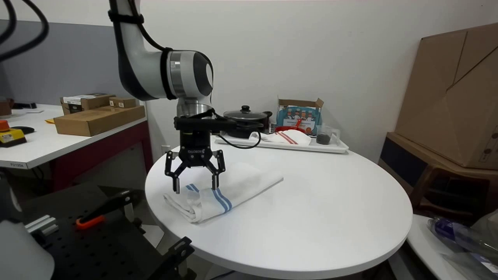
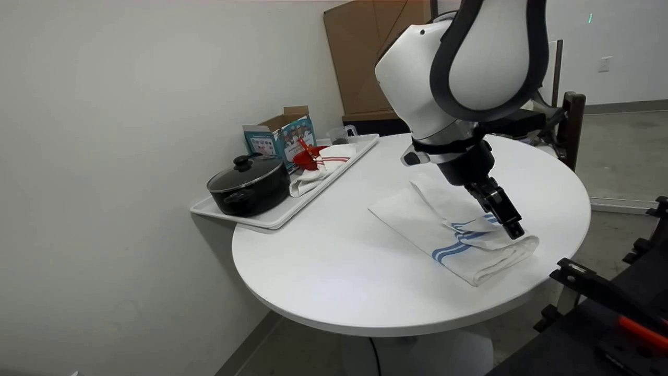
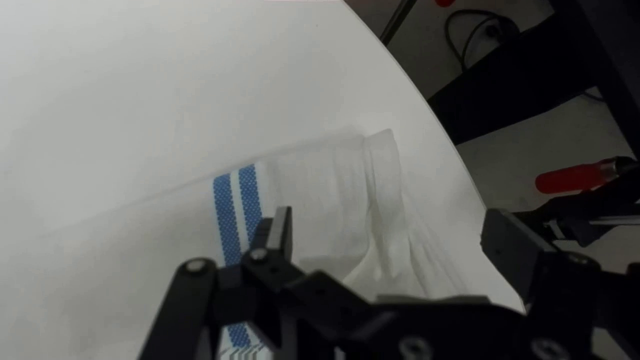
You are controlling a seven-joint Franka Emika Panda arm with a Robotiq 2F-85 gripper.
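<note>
A white towel with blue stripes (image 1: 242, 191) lies folded on the round white table (image 1: 327, 210), close to the edge at the left in exterior view 1. Its end nearest that edge is bunched and rumpled. Just over this end is my gripper (image 1: 196, 186), open and pointing down, its fingers wide apart with nothing between them. In the wrist view, one of the fingers (image 3: 279, 234) is over the towel (image 3: 318, 198) beside the blue stripes, while the other stands toward the table's rim. Whether the fingertips touch the cloth I cannot tell.
On a white tray (image 2: 282, 216) by the wall sit a lidded black pot (image 2: 247, 185), a red bowl (image 2: 307, 160), a red-striped cloth (image 2: 319, 172), a box (image 2: 294, 134) and a clear cup (image 2: 340, 134). The table's right half in exterior view 1 is bare.
</note>
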